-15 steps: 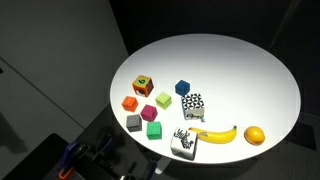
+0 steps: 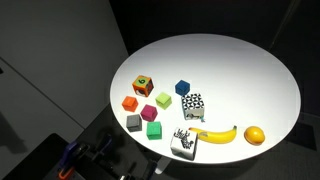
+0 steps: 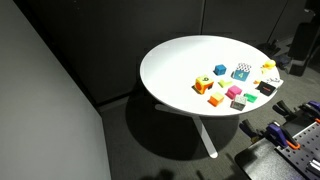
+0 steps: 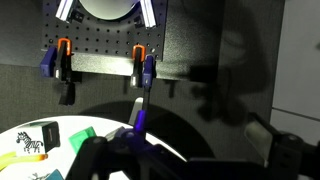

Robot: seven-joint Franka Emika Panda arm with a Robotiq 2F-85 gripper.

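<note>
In the wrist view my gripper stands open over dark floor beside the table, its black fingers [image 4: 283,148] wide apart and nothing seen between them. On the white round table [image 2: 235,65] lie small blocks: orange [image 2: 130,104], magenta [image 2: 149,114], grey [image 2: 134,123], green [image 2: 154,131], lime [image 2: 163,101] and blue [image 2: 182,88]. Larger are a multicoloured cube [image 2: 143,86], a black-and-white patterned block [image 2: 193,106] and a white picture block [image 2: 184,144], which shows a zebra in the wrist view. A yellow banana [image 2: 216,135] and an orange fruit [image 2: 255,135] lie to the right.
The table's far half is bare. A perforated metal base plate [image 4: 105,40] with orange-and-blue clamps [image 4: 138,65] is across a gap of floor from the table edge. A pale wall [image 2: 60,50] rises at the left in exterior view 1.
</note>
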